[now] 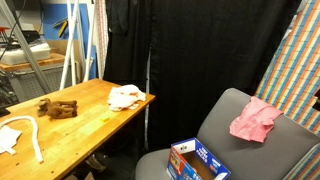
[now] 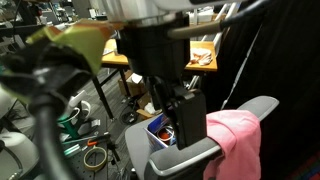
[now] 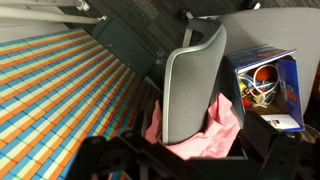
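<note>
A pink cloth [image 1: 255,119] drapes over the top of a grey chair's backrest [image 1: 222,118]. In the wrist view the cloth [image 3: 212,136] lies beneath my gripper, whose dark fingers stand apart at the bottom with no held object visible between them. From exterior view 2, the black gripper [image 2: 185,122] appears in front of the chair, left of the cloth [image 2: 234,143] in the picture; the depth between them is hard to judge. On the chair seat is an open blue box [image 1: 199,160], with cables [image 3: 264,88] inside it.
A wooden table [image 1: 95,112] holds a brown plush animal [image 1: 57,108], a pale crumpled cloth [image 1: 126,97] and a white curved tube [image 1: 34,134]. Black curtain [image 1: 205,60] hangs behind the chair; a striped sheet [image 3: 60,95] is beside it.
</note>
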